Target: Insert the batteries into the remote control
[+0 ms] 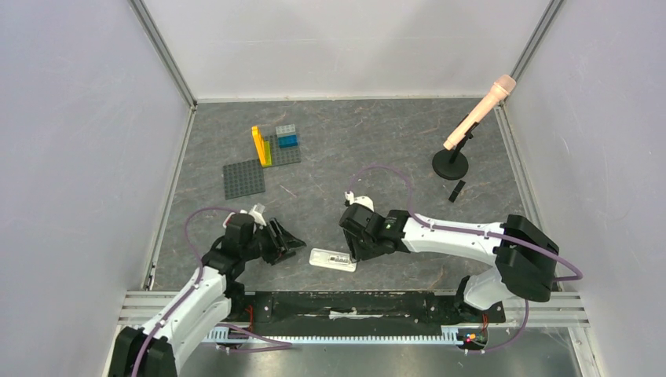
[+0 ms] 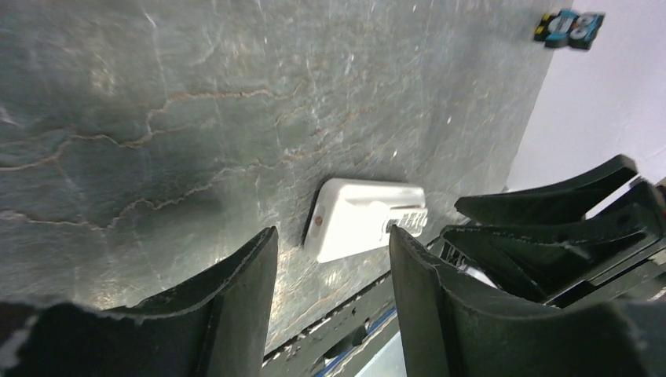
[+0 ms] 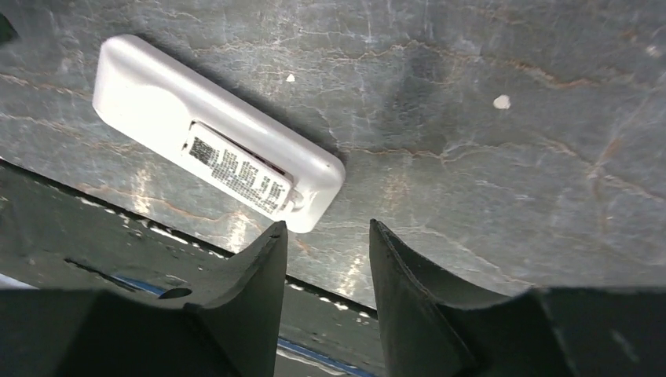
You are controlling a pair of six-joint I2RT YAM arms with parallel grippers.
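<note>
The white remote lies on the grey table near the front edge. In the right wrist view the remote shows a pale labelled piece at one end; whether batteries are inside cannot be told. My left gripper points at the remote from the left, apart from it, fingers open with nothing between them. My right gripper hangs over the remote's right end, open and empty, with the remote just beyond its fingertips.
Lego baseplates with bricks stand at the back left. A microphone on a stand and a small dark bar are at the right. The table's middle is clear.
</note>
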